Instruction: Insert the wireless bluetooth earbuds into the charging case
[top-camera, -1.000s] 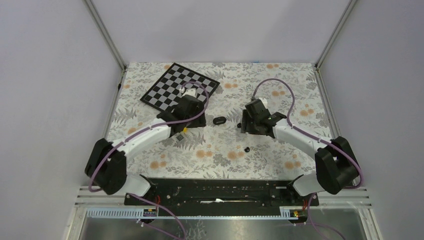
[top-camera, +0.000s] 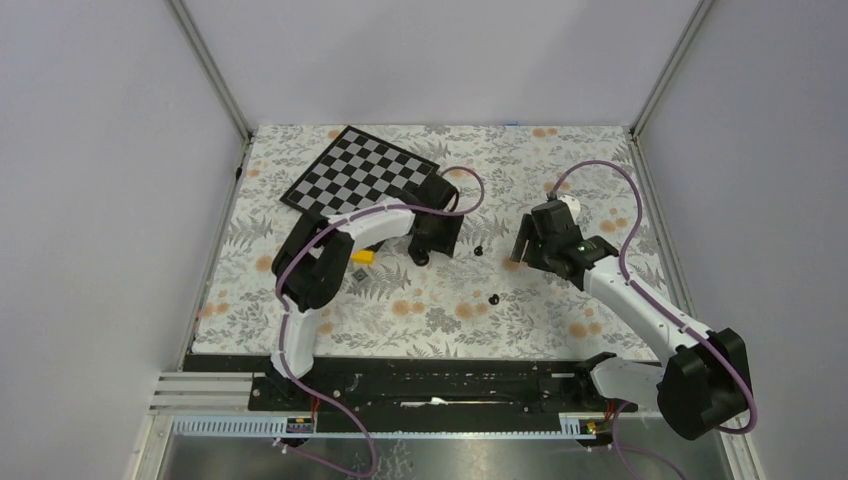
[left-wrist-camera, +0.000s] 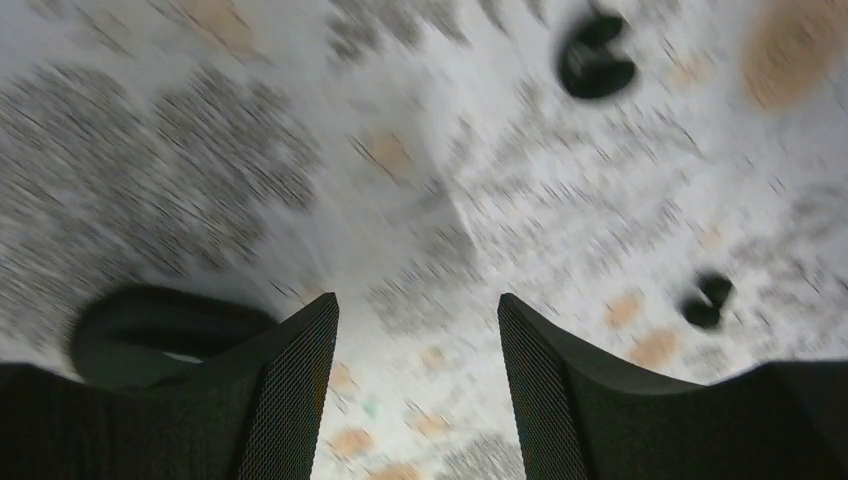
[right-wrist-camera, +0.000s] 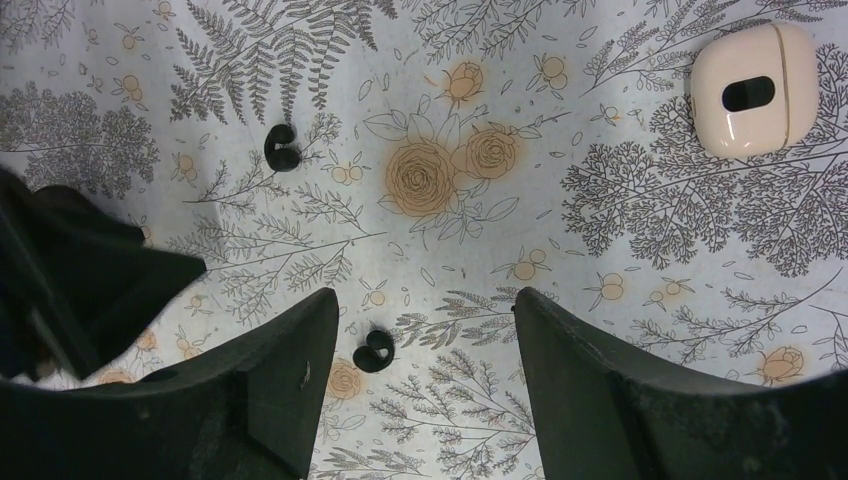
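Observation:
My left gripper is open, with only tablecloth between its fingers. The black case (left-wrist-camera: 140, 325) lies blurred at the lower left, outside the left finger, which hides part of it; contact is unclear. From above, a dark rounded shape (top-camera: 420, 256), likely this case, shows at that gripper's side. Two small black earbuds lie apart on the cloth: the far one (right-wrist-camera: 282, 148) and the near one (right-wrist-camera: 374, 352), also seen from above as the far earbud (top-camera: 479, 251) and the near earbud (top-camera: 494, 299). My right gripper stands open and empty, right of both earbuds.
A beige case (right-wrist-camera: 745, 95) sits at the upper right in the right wrist view. A checkered board (top-camera: 360, 165) lies behind the left arm, with a yellow block (top-camera: 362, 257) and a small grey square (top-camera: 360, 275) nearby. The front centre of the floral cloth (top-camera: 440, 335) is clear.
My left gripper has swung right over where the black case lay; the case appears shifted left and turned. The right gripper has drawn right, away from the earbuds, which have stayed put.

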